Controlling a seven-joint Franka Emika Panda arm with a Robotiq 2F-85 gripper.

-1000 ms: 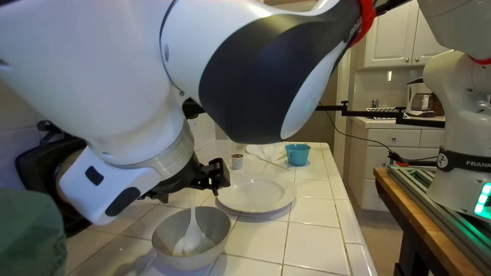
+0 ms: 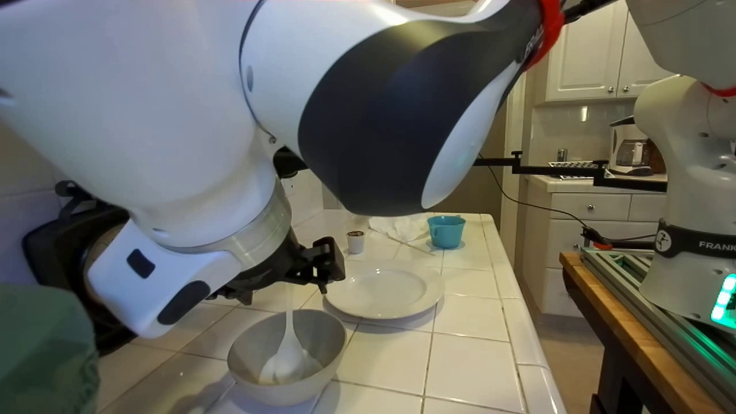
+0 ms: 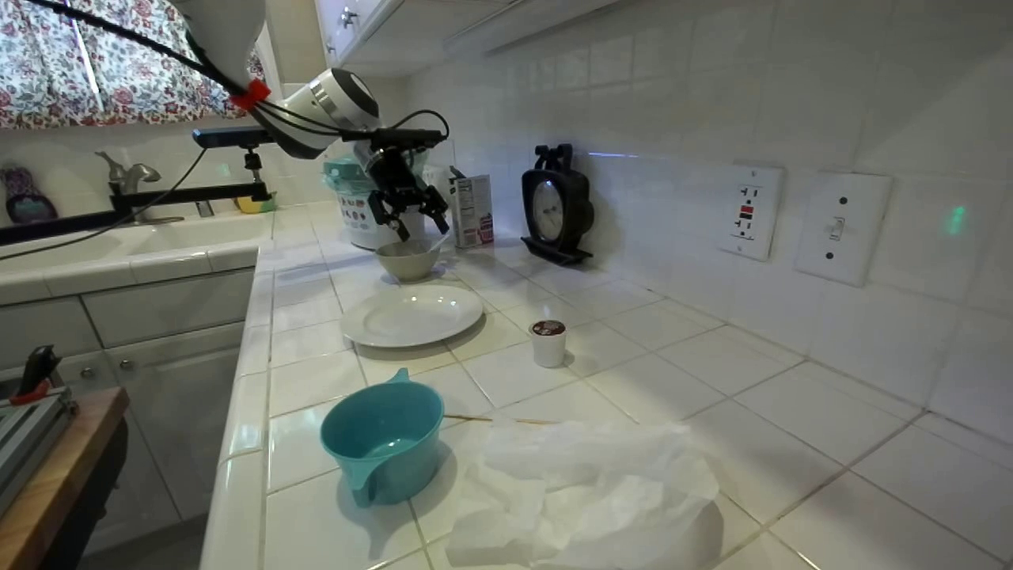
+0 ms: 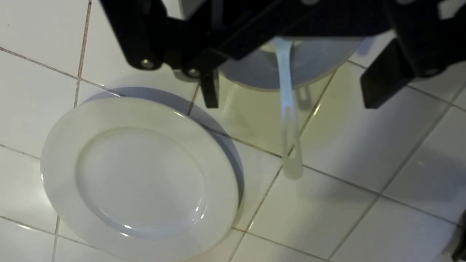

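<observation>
A white spoon (image 2: 290, 353) leans in the grey bowl (image 2: 246, 353), its handle sticking out over the rim. From the wrist, the spoon's pale handle (image 4: 286, 87) runs down between my two spread fingers, touching neither as far as I can tell. My gripper is open and empty. In the second exterior view the gripper (image 3: 423, 229) hangs just above the bowl (image 3: 408, 264), pointing downward. An empty white plate (image 3: 366, 323) lies flat beside the bowl.
A turquoise cup (image 3: 380, 442), a small white pod (image 3: 548, 347) and crumpled white paper (image 3: 589, 503) lie farther along the counter. A black scale (image 3: 553, 204), a box (image 3: 472, 210) and a lidded tub (image 3: 356, 214) stand near the wall. Tiles right of the bowl are clear.
</observation>
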